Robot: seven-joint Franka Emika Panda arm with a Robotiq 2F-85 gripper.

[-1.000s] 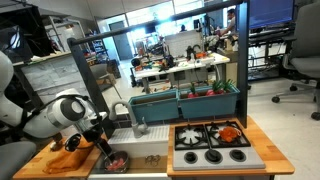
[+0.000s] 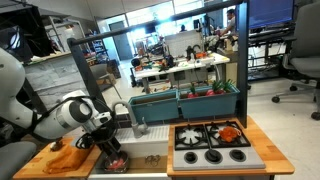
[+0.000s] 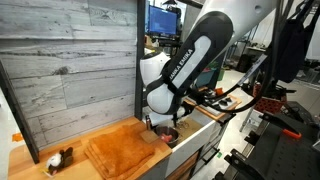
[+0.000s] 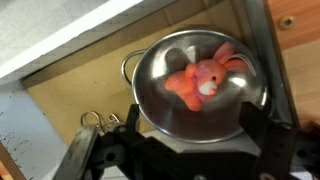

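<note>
A round metal pot [image 4: 158, 100] with a loop handle fills the middle of the wrist view. Inside it lies a pink-orange plush toy [image 4: 205, 80] with a pale face. The same pot [image 2: 116, 163] sits in the sink area in exterior view 1, partly covered by my gripper. My gripper is open above the pot's near side, its dark fingers set apart toward the two sides and nothing held between them. How high the fingertips stand over the rim I cannot tell.
An orange cloth [image 2: 68, 160] lies on the wooden counter to the left. The faucet [image 2: 133, 118] rises behind the pot, and a stove [image 2: 210, 158] with an orange item on it stands right. Small metal rings [image 4: 92, 119] lie beside the pot.
My arm has shifted slightly to the right and down, bringing the gripper over the pot. The pot shows no clear movement.
</note>
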